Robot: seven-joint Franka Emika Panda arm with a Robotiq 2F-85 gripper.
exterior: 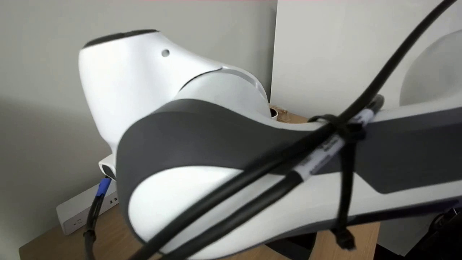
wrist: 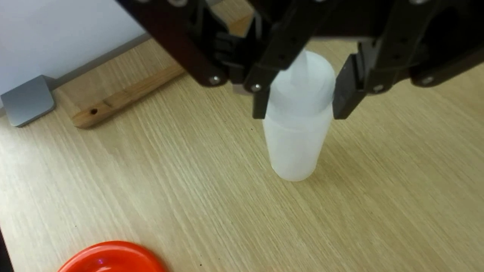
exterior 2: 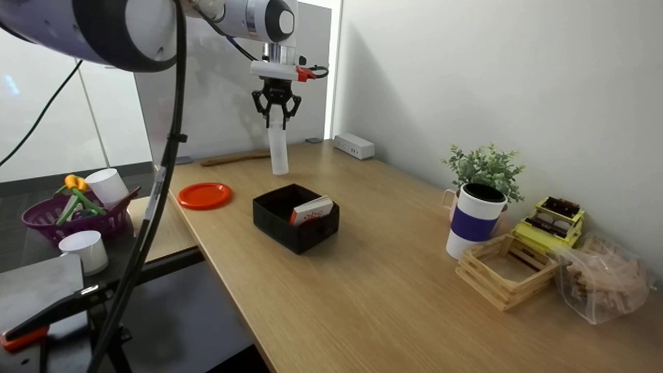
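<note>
A translucent white bottle (exterior 2: 277,149) hangs upright below my gripper (exterior 2: 277,123), its lower end appearing just clear of the wooden table. Seen from the wrist, the two dark fingers (wrist: 348,88) press on either side of the bottle's upper part (wrist: 301,97), so the gripper is shut on it. In exterior view 1 the arm (exterior: 182,195) fills most of the picture and hides both gripper and bottle.
A black box (exterior 2: 279,227) with small books stands in front of the bottle. A red plate (exterior 2: 204,196) lies to its left, and a wooden-handled spatula (wrist: 127,95) rests behind. Cup, plant and crates (exterior 2: 497,280) stand far right; mid-table is clear.
</note>
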